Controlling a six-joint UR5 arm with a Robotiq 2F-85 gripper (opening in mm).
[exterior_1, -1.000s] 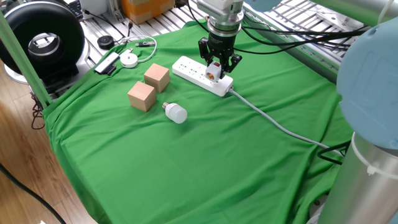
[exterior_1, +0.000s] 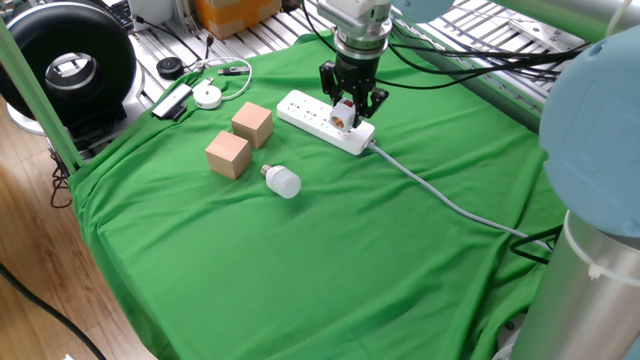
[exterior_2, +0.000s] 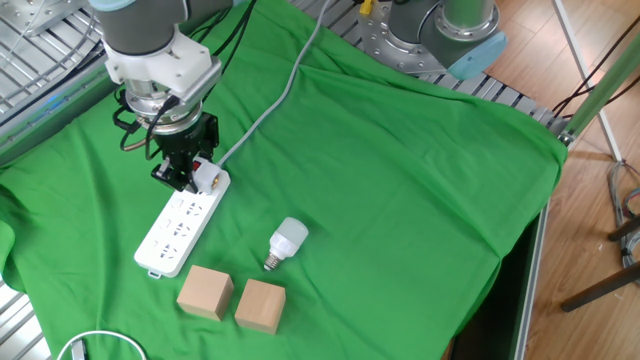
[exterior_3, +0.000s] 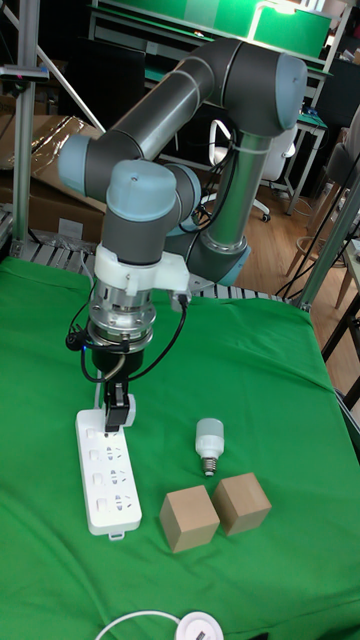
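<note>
A white lamp socket (exterior_1: 342, 116) with an orange-brown inside sits at the cable end of the white power strip (exterior_1: 303, 112). My gripper (exterior_1: 350, 112) points down over that end, its black fingers on either side of the socket, seemingly shut on it. The socket (exterior_2: 206, 177) rests on or just over the strip (exterior_2: 165, 240); whether its plug is in the holes is hidden. From the third view, a black finger (exterior_3: 117, 411) covers part of the socket. A white bulb (exterior_1: 284, 182) with a metal screw base lies on its side on the green cloth, apart from the gripper.
Two wooden cubes (exterior_1: 229, 155) stand close together near the bulb. A grey cable (exterior_1: 440, 198) runs from the strip towards the robot base. A white cable with a round puck (exterior_1: 207, 96) lies at the cloth's edge. Much of the green cloth (exterior_1: 330, 270) is bare.
</note>
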